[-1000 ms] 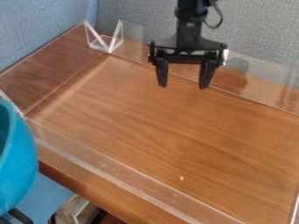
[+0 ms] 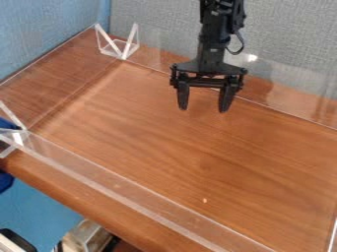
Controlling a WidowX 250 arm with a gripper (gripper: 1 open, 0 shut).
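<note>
My black gripper (image 2: 204,93) hangs from the top centre in the camera view, over the back part of a wooden tray floor (image 2: 178,167). It is open, its two fingers spread apart with nothing visible between them. No object lies on the floor beneath it.
Clear low walls edge the wooden floor, with white corner brackets (image 2: 117,51) at the back left and another at the left. Blue items are cut off at the left edge. A grey textured wall stands behind. The floor is bare.
The large light-blue object at the lower left a second ago is gone from view. My gripper has shifted very slightly and stays open.
</note>
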